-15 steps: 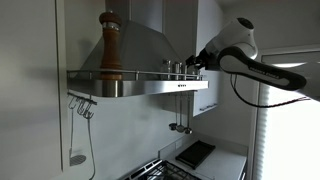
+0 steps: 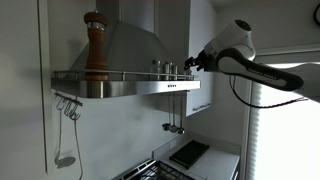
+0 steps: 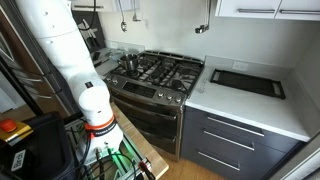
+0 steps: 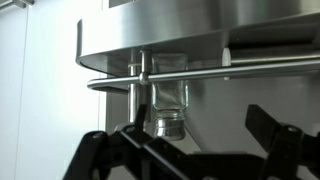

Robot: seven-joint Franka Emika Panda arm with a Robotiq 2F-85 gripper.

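My gripper stands open in the wrist view, its two dark fingers wide apart. Between and beyond them a clear glass jar [image 4: 170, 97] with a metal lid appears upside down, behind a metal rail [image 4: 210, 73]. Nothing is held; the gap to the jar is hard to judge. In exterior view 1 the gripper [image 2: 195, 63] is at the right end of the range hood [image 2: 130, 88], close to small containers [image 2: 168, 69] on its ledge.
A tall wooden mill [image 2: 97, 45] stands at the hood's left end. Utensils [image 2: 173, 126] hang below the hood. The stove [image 3: 155, 75] lies underneath, with a dark tray [image 3: 245, 85] on the counter to its right. A cable [image 2: 245, 102] loops under the arm.
In exterior view 1 the hood, mill and background have shifted left in the picture, as if the camera turned. The gripper remains near the hood's right end.
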